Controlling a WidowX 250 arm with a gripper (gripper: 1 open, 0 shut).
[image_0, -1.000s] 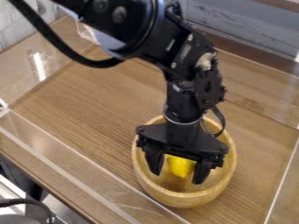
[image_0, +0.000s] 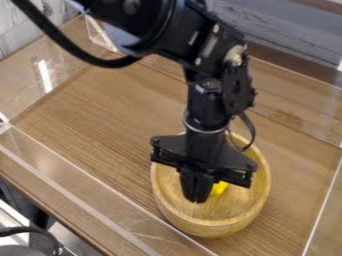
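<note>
My black gripper (image_0: 198, 184) is lowered into a round wooden bowl (image_0: 211, 222), its fingers shut and pointing down. A yellow object (image_0: 218, 189) lies in the bowl just behind and right of the fingertips, partly hidden by the gripper. I see nothing clearly held between the fingers.
The wooden table top (image_0: 87, 110) is bare to the left and right of the bowl. Clear panels edge the table, and a grey wall stands at the back. A dark cable lies at the lower left, off the table.
About a second ago the fingers stood apart around the yellow object; now they are shut. The gripper has shifted slightly left and up, leaving part of the yellow object showing at its right.
</note>
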